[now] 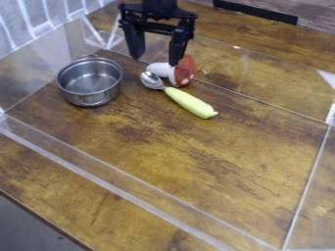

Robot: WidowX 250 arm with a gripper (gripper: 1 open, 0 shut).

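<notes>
My black gripper (156,47) hangs over the back of the table, fingers apart and open, just above and behind a white and red object (174,73) that I cannot make out clearly. A small silver item (152,80), perhaps a spoon, lies at that object's front left. A pale yellow-green elongated object (190,102) lies diagonally in front of them. A steel pot (89,84) stands to the left.
Clear plastic walls border the wooden table (157,176) along the left, back and right. The front and right of the tabletop are bare. A grey surface with white lines shows at the top left.
</notes>
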